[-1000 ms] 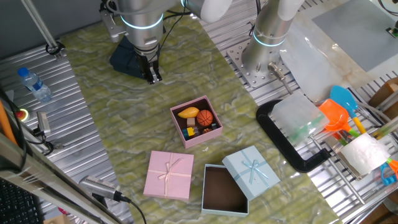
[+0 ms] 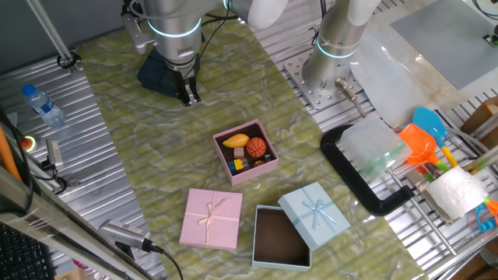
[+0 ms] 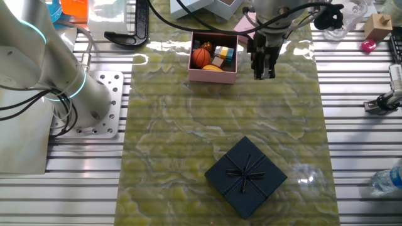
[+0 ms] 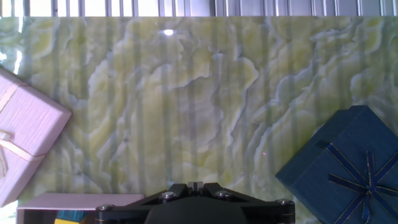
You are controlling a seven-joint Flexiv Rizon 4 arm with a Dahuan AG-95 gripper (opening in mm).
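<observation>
Above the green marbled mat, my gripper is shut, its fingertips together and nothing visible between them. It hangs clear of the boxes. The open pink box holds a yellow mango-like toy, a small basketball and several little blocks. Nearby lies its pink lid with a ribbon bow. A light blue box stands open and looks empty inside; the light blue lid rests tilted across one edge. Closed and bow-tied, a dark blue box sits apart, partly hidden behind the arm in exterior view 1.
A black clamp lies on the slatted table beside a translucent container and colourful utensils. Off the mat stands a water bottle. Between the dark blue and pink boxes, the mat is bare.
The arm has shifted very slightly to the left in exterior view 1 over the last second. The boxes, lids and toys have stayed in place.
</observation>
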